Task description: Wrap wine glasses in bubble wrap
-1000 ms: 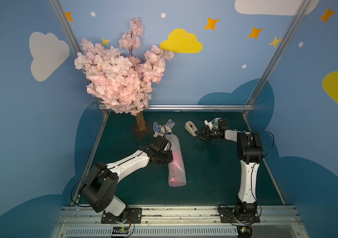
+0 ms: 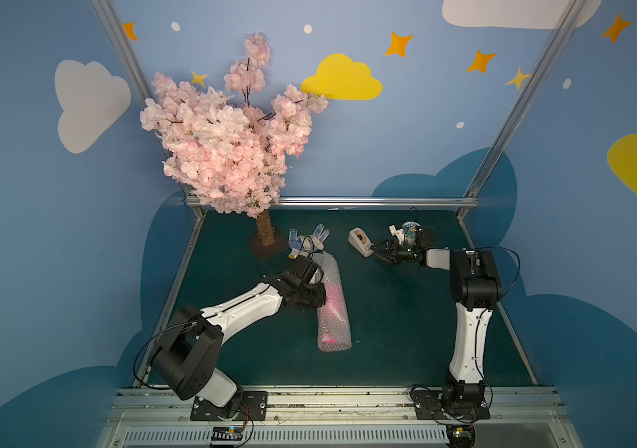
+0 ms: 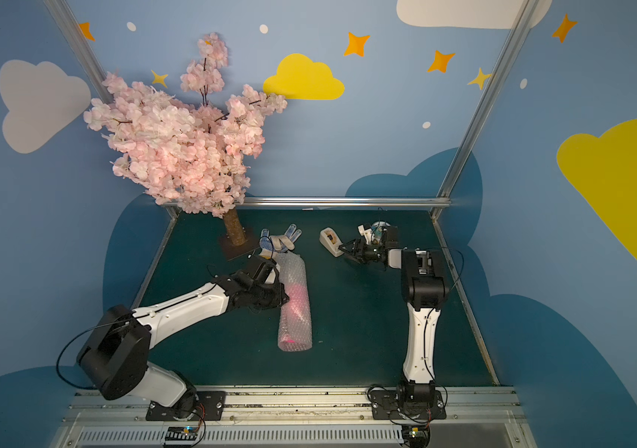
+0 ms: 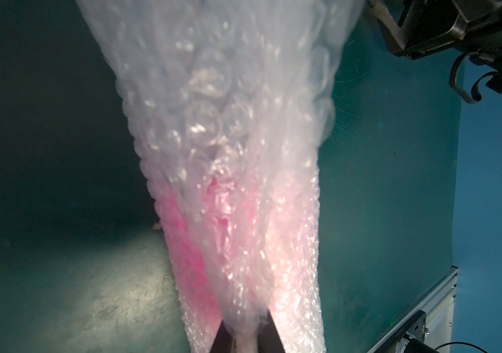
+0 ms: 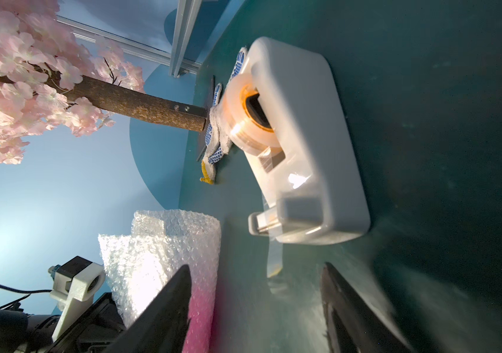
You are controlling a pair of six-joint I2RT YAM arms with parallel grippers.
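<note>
A bubble-wrap roll (image 2: 334,321) with pink showing through lies lengthwise at the middle of the green table. My left gripper is shut on the bubble wrap, pinching a folded edge on its top. A white tape dispenser (image 5: 315,135) stands beyond, right of the roll's far end, with a clear tape strip (image 5: 274,259) hanging from its cutter. My right gripper is part open in front of that strip, nothing seen between its fingers. Any glass inside the wrap cannot be made out.
Gloves (image 2: 307,240) lie behind the roll. An artificial blossom tree (image 2: 264,227) stands at the back left. The near right of the table is clear.
My right arm has shifted slightly to the right, beside the tape dispenser. The left arm and the wrapped roll look unchanged.
</note>
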